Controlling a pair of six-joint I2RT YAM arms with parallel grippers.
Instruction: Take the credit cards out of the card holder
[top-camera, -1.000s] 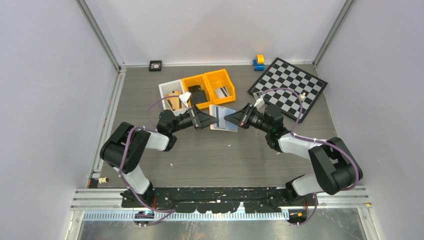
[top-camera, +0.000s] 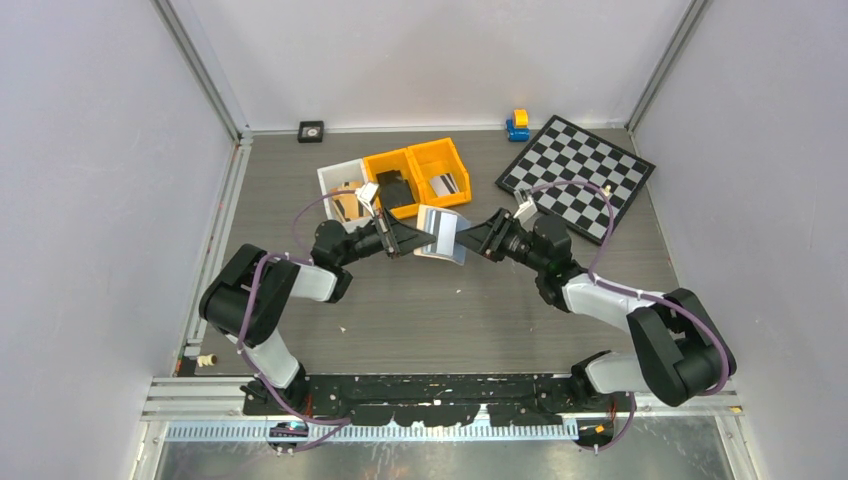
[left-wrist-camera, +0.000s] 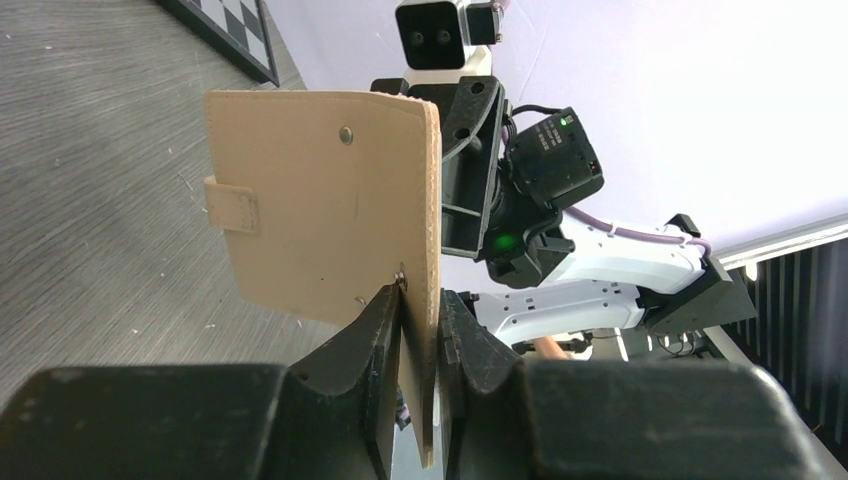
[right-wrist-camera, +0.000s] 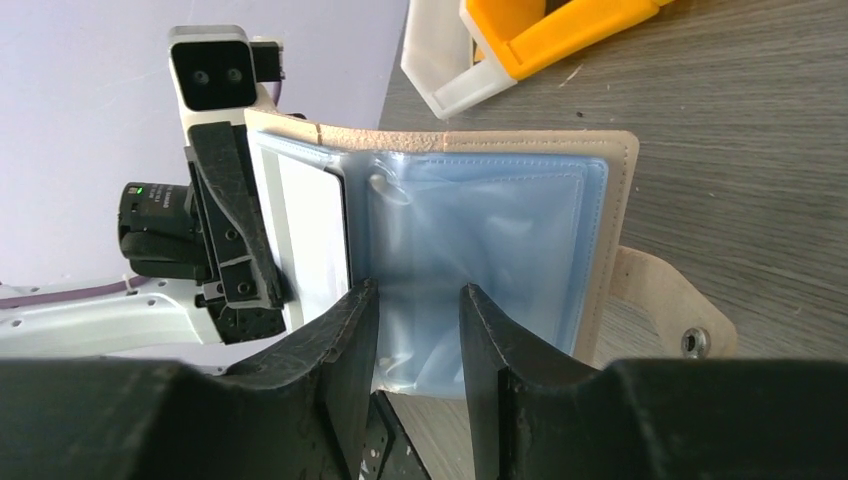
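Observation:
The open beige card holder (left-wrist-camera: 310, 190) is held up above the table, with my left gripper shut on its edge. Clear bluish sleeves (right-wrist-camera: 490, 240) line its inside in the right wrist view. A white card (right-wrist-camera: 312, 235) sits in the sleeve at the left, its dark edge showing. My right gripper stands part open in front of the sleeves, and I make out no card between its fingertips. From above, the holder (top-camera: 440, 250) spans the space between both grippers.
Behind the arms stand a white bin (top-camera: 326, 180) and joined orange bins (top-camera: 460, 198). A striped card (top-camera: 444, 185) lies in the right orange bin. The checkered board (top-camera: 580, 170) is at the back right. Bare table (top-camera: 430, 330) lies in front.
My right gripper has shifted slightly to the right from a second ago. The holder's right-hand sleeve stands more folded and looks whiter from above. My left arm stays nearly still.

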